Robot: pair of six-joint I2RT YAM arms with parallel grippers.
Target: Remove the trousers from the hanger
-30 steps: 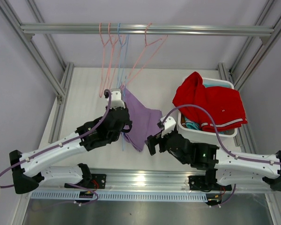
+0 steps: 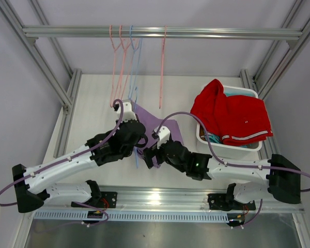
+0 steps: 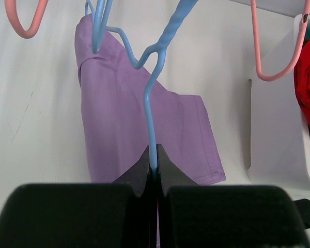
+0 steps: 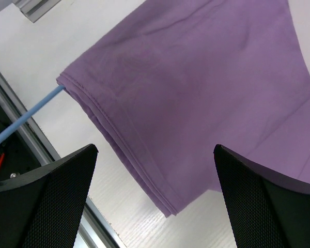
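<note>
Purple trousers point(image 2: 160, 129) point(image 4: 196, 93) hang folded over a blue hanger, whose lower rod shows at the trousers' folded edge in the right wrist view point(image 4: 28, 115). My left gripper point(image 2: 129, 129) is shut on the blue hanger's rod. My right gripper point(image 2: 152, 150) stands open just in front of the trousers, the cloth filling the view between its fingers, not gripped.
Pink hangers point(image 2: 161, 67) hang from the metal rail point(image 2: 206, 33). A white basket point(image 2: 227, 151) with red clothes point(image 2: 232, 113) sits at the right. The board's left side point(image 2: 82, 119) is clear.
My right gripper has moved left toward the trousers. The pink hanger at the right has swung round to hang edge-on. The left arm has hardly moved.
</note>
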